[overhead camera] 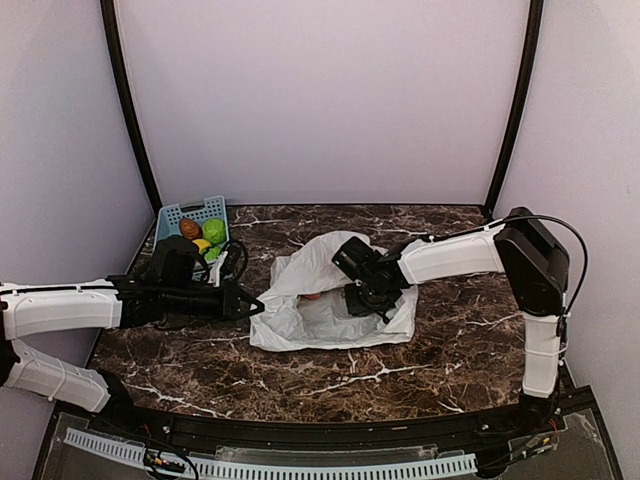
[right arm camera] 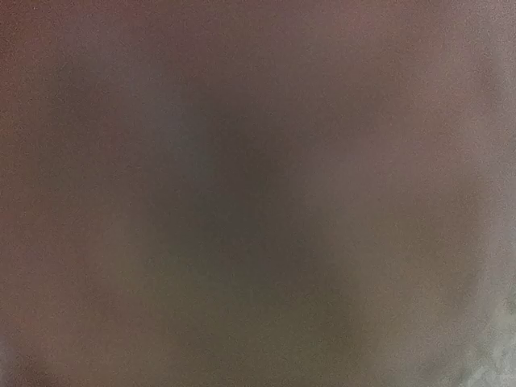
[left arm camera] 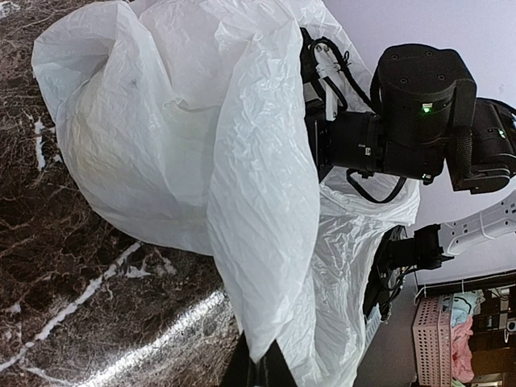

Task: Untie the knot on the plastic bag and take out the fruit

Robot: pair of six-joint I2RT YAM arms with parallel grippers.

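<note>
The white plastic bag [overhead camera: 290,325] lies loosely spread mid-table with its mouth open toward the front. A sliver of reddish fruit [overhead camera: 311,296] shows under its upper fold. At the bag's left edge my left gripper [overhead camera: 259,304] is shut; in the left wrist view the thin plastic [left arm camera: 262,306] runs down between its fingertips. My right gripper [overhead camera: 352,298] reaches inside the bag from the right, its fingertips low in the opening. Whether it is open or shut does not show. The right wrist view is a dark blur, with pale plastic only at the lower right corner.
A light blue basket [overhead camera: 172,214] at the back left holds several fruits, among them a green one [overhead camera: 214,230] and a brown one [overhead camera: 190,229]. Bare marble table [overhead camera: 300,388] lies in front of the bag and to its right.
</note>
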